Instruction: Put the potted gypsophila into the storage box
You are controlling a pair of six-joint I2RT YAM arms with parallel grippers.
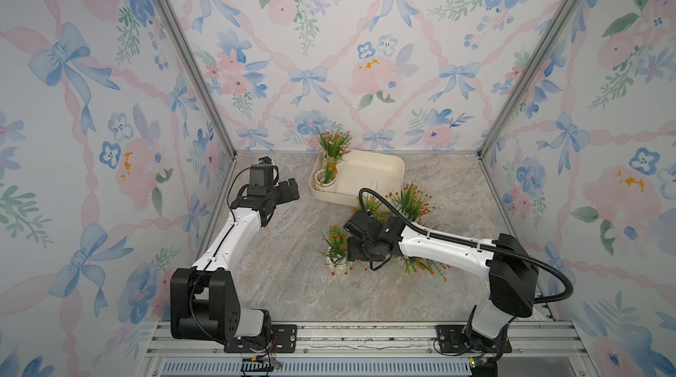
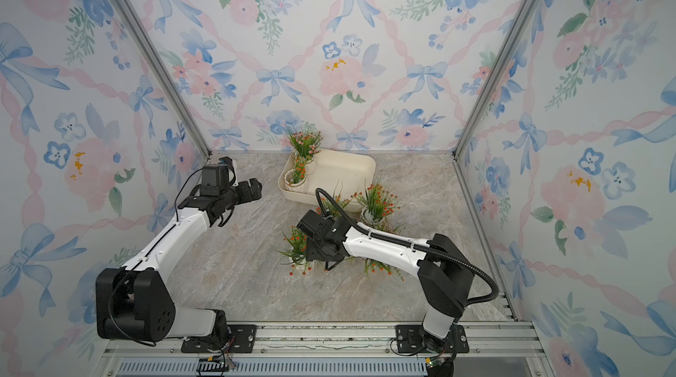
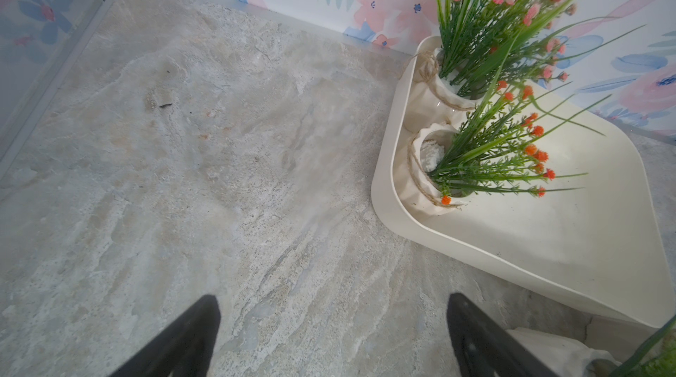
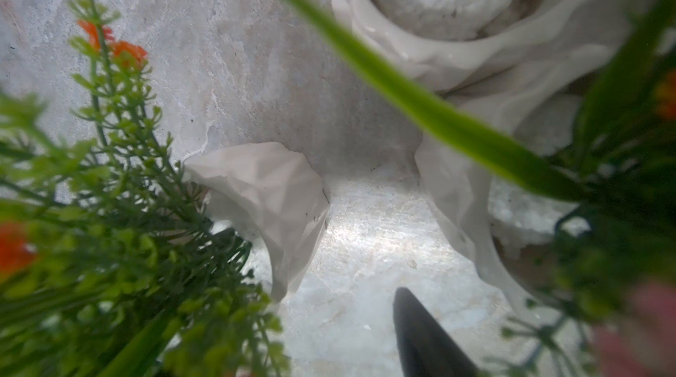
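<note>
The cream storage box [image 1: 369, 174] lies at the back. Two white pots with orange and pink flowers stand inside its left end; the nearer orange one [image 3: 436, 165] leans. My left gripper [image 1: 288, 191] is open and empty, left of the box. My right gripper [image 1: 354, 250] is low among the remaining potted flowers. In the right wrist view a tilted white pot [image 4: 274, 194] is left of its one visible finger [image 4: 426, 338], with bare floor between; foliage hides the other finger. The front-left plant [image 2: 296, 242] is beside this gripper.
More plants crowd around the right arm, including a red-flowered one [image 2: 379, 201] just in front of the box. Two pots, one a white pot [image 4: 436, 46], sit close together in the right wrist view. Floor [image 3: 246, 165] left of the box is clear.
</note>
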